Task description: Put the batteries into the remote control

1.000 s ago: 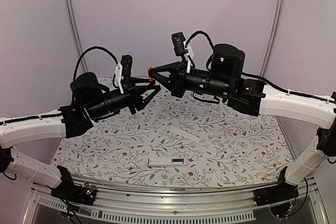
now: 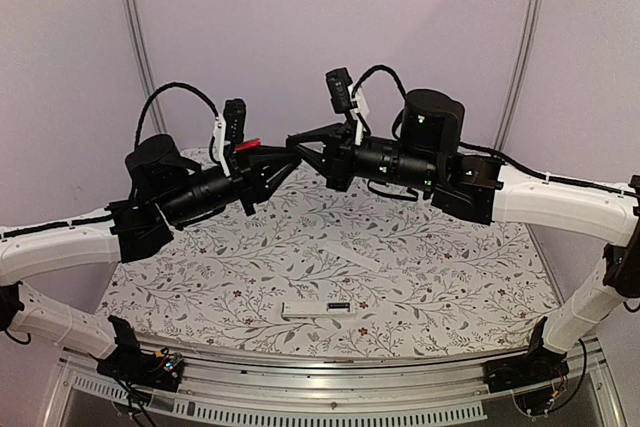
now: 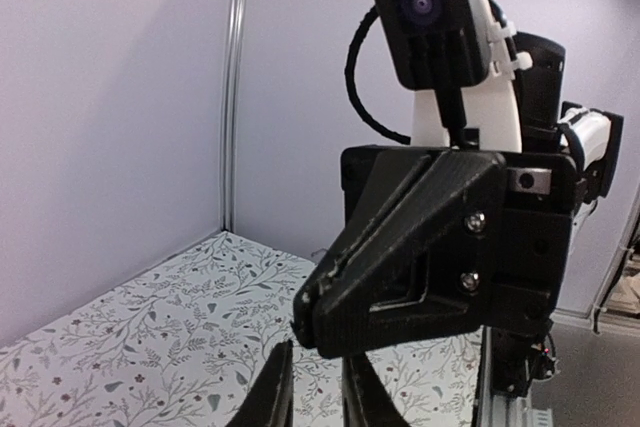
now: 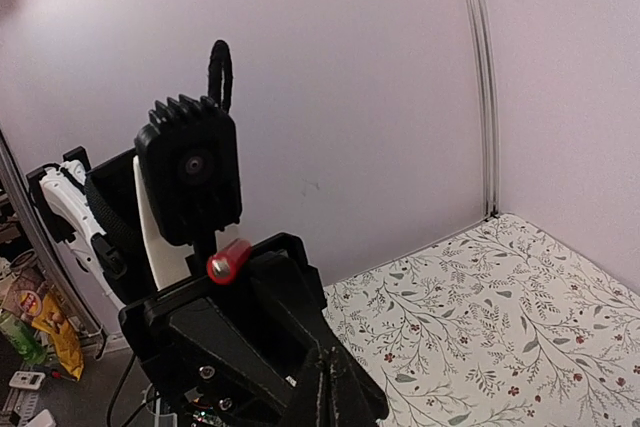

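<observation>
A red battery (image 2: 247, 143) (image 4: 228, 261), slightly blurred, appears just above the top of my left gripper, tilted and away from the fingertips; whether it touches the gripper is unclear. My left gripper (image 2: 280, 169) has a gap between its fingers, with no battery visible there. My right gripper (image 2: 298, 147) meets it in mid-air, its fingers shut with no battery showing between them. The white remote (image 2: 305, 309) lies at the table's front, a dark slot at its right part.
A white strip (image 2: 350, 255), perhaps the cover, lies mid-table. The patterned table (image 2: 440, 287) is otherwise largely clear where visible. Walls stand at the back and sides, with metal rails along the front edge.
The red battery, upright at the right gripper's tips earlier, is now tilted farther left, above the left gripper. The left gripper has moved slightly up and toward the front from a second ago.
</observation>
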